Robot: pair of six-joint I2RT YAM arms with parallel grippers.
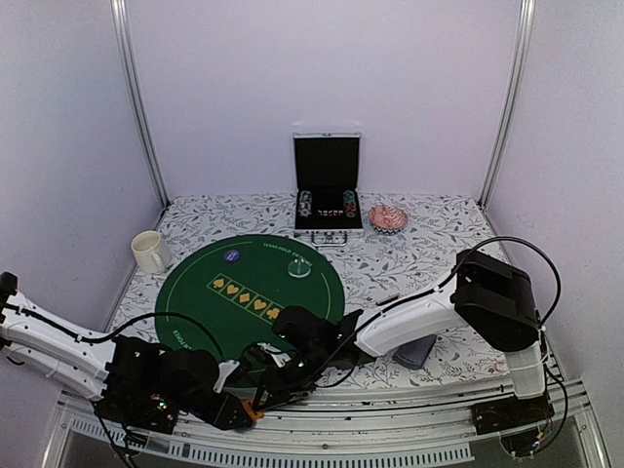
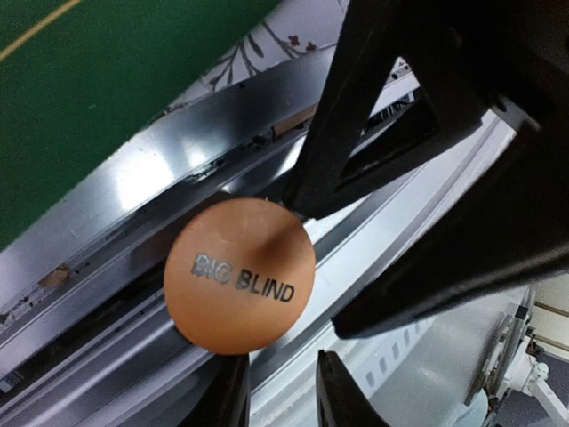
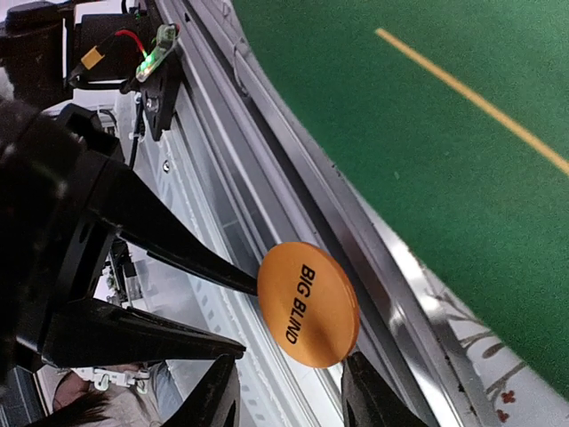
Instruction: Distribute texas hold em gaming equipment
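An orange disc marked BIG BLIND [image 2: 240, 276] is up over the metal rail at the table's front edge, between my two grippers. My right gripper is shut on the disc [image 3: 308, 302], its fingers spread about the disc's width. One of its finger tips meets the disc's rim; the other contact is hard to make out. My left gripper is open, its fingers apart, one tip still against the rim. The round green poker mat [image 1: 185, 302] carries a purple disc [image 1: 231, 255] and a clear disc [image 1: 299, 267].
At the back stands an open chip case [image 1: 327, 210] holding chips and dice. A white mug [image 1: 150, 252] is on the left, a red-patterned bowl [image 1: 388, 217] on the right. A dark flat item [image 1: 415, 351] lies by the right arm.
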